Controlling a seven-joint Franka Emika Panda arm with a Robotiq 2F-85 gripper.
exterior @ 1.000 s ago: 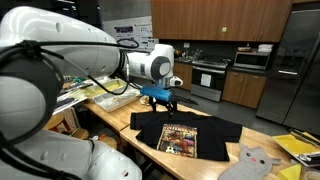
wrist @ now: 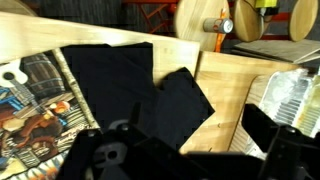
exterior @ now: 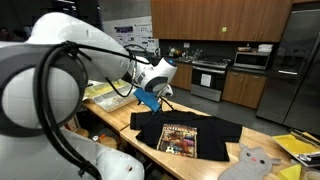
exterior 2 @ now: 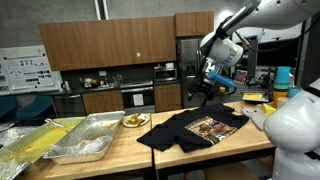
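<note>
A black cloth (exterior: 205,128) lies spread on the wooden table, with a colourful printed picture (exterior: 178,140) on top of it. In the wrist view the cloth (wrist: 112,80) has a folded or bunched flap (wrist: 180,105) towards the tray side, and the picture (wrist: 35,105) is at the left. My gripper is open, its dark fingers (wrist: 262,128) wide apart above the cloth. Nothing shows between them. From the second exterior view, the gripper (exterior 2: 205,98) hangs a little above the cloth (exterior 2: 180,130).
A silver foil tray (wrist: 275,105) stands beside the cloth; a large one (exterior 2: 85,138) shows in the second exterior view. A plate of food (exterior 2: 135,120) sits farther back. At the near right lie a grey cutout (exterior: 250,163) and yellow items (exterior: 298,146). Bare wood surrounds the cloth.
The arm has swung left in exterior view 1, towards the tray side, and the gripper has tilted and shifted left. The cloth and the picture look unmoved.
</note>
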